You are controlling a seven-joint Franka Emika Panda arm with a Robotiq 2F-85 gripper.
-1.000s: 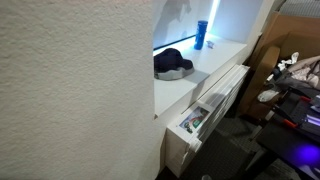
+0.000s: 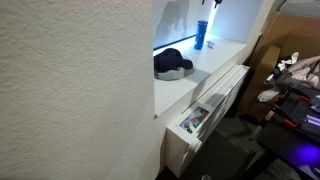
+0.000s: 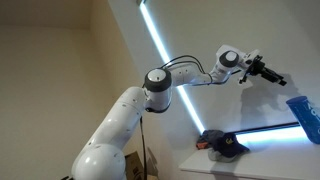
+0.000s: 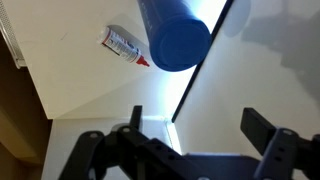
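Observation:
In the wrist view my gripper stands open, its dark fingertips far apart with nothing between them. Beyond them is a blue cylinder-shaped tumbler (image 4: 178,40); a small white tube with a red tip, perhaps a marker (image 4: 122,44), lies beside it on the white surface. Exterior view 2 has my gripper (image 3: 265,72) raised near the wall, up and to the left of the blue tumbler (image 3: 305,118). From exterior view 1, the tumbler (image 2: 201,35) stands upright on the white ledge (image 2: 228,52), with a small pale item next to it.
A dark cap (image 2: 172,65) rests on the ledge, nearer the corner than the tumbler. Below the ledge, a white drawer (image 2: 187,133) is pulled open with small items inside. A dark table (image 2: 295,148) stands to the right. Ledge between cap and tumbler is clear.
A dark part of my gripper now shows at the top edge of exterior view 1, above the tumbler, where none showed before. The tumbler, cap and drawer have not moved.

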